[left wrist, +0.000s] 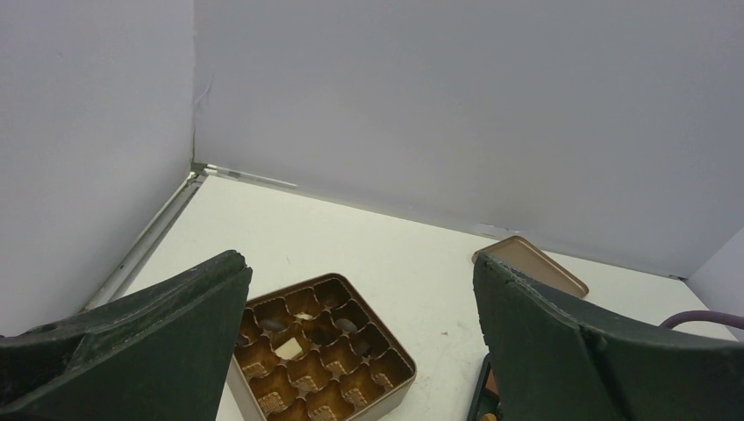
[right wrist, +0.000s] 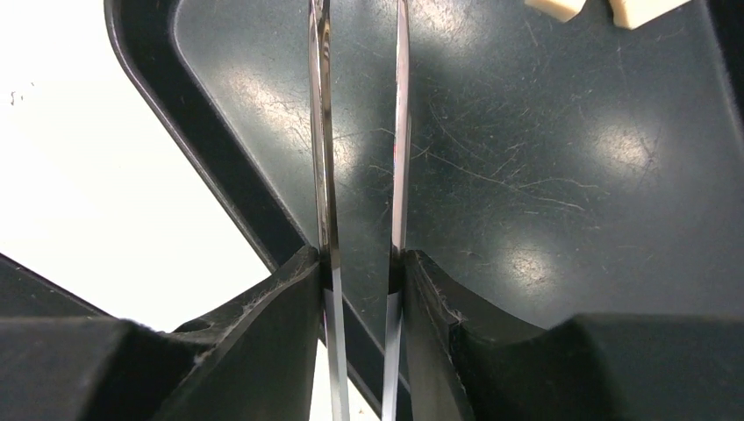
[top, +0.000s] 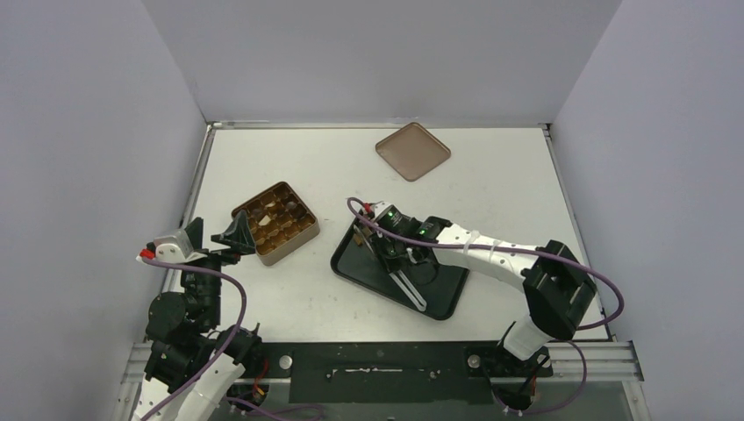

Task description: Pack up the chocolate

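The chocolate box [top: 306,228], with compartments, some holding pieces, stands left of centre, also in the left wrist view [left wrist: 391,396]. My left gripper [top: 219,230] is open and empty near it. The black tray [top: 443,298] lies at centre with metal tongs [right wrist: 397,175] in it. My right gripper is over the tray, part open on the tongs' two arms. Pale pieces [right wrist: 645,7] sit near the tray's edge in the right wrist view; the top view mostly hides the tongs' tips.
An empty beige tray [top: 412,151] lies at the back centre. The table is clear at back left and right. Walls bound the table at back and sides.
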